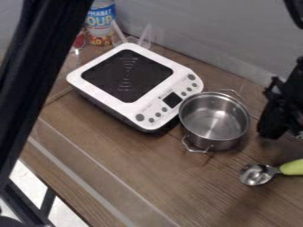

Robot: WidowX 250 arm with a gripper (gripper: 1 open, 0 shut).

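Note:
A steel pot (213,121) with two handles stands on the wooden counter, just right of a white induction cooktop (135,87) with a black plate. Below the pot lies a ladle or scoop (256,174) with a green handle. My black gripper (272,120) is at the right edge, low beside the pot and above the green handle, partly out of view; whether it is open or shut cannot be made out.
A soup can (99,18) stands at the back left with small items near it, behind the cooktop. A wall runs along the back. The front left of the counter is clear.

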